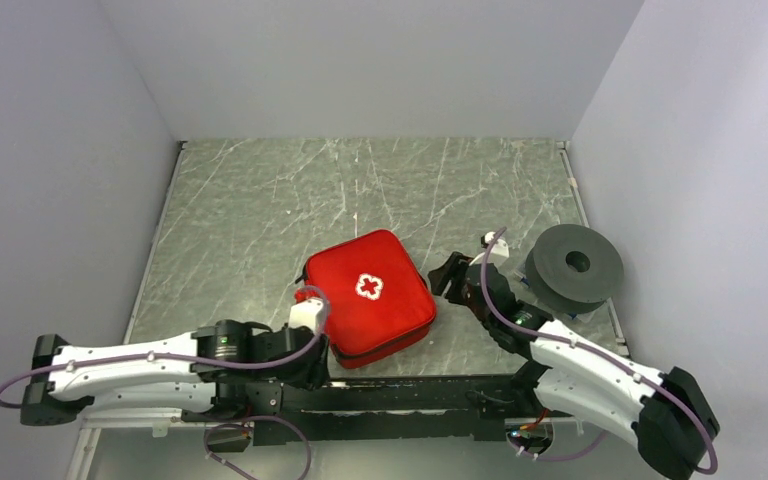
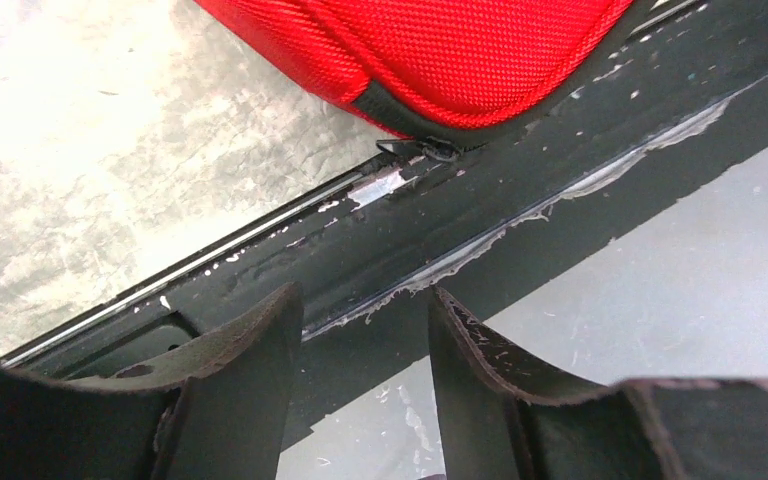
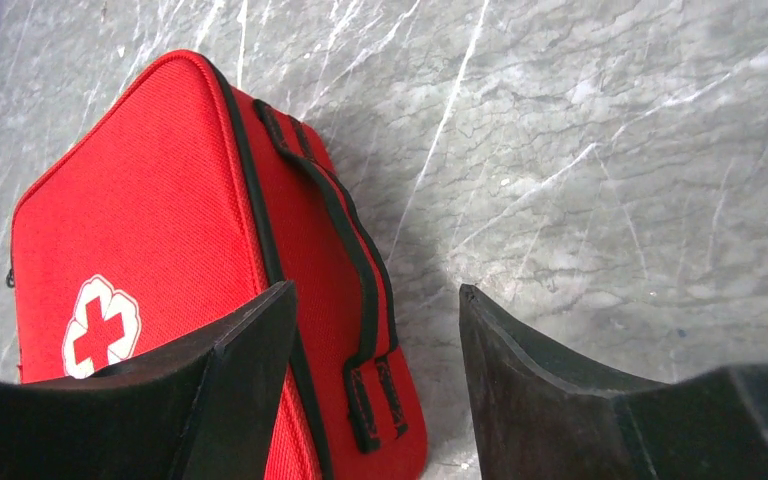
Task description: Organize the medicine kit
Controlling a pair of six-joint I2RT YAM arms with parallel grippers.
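Note:
The red medicine kit point(image 1: 353, 276) with a white cross badge lies closed and slightly turned on the marbled table. Its side with a fabric handle point(image 3: 365, 300) shows in the right wrist view. A zipper pull point(image 2: 438, 149) hangs at the kit's corner in the left wrist view. My left gripper is part open over the table's front edge, clear of the kit, with an empty gap. My right gripper stands open above the kit's right side; nothing is held, and the handle shows beyond the gap.
A dark grey round spool point(image 1: 572, 266) stands at the right edge of the table. A black rail point(image 2: 360, 235) runs along the front edge. The table's back and left areas are bare.

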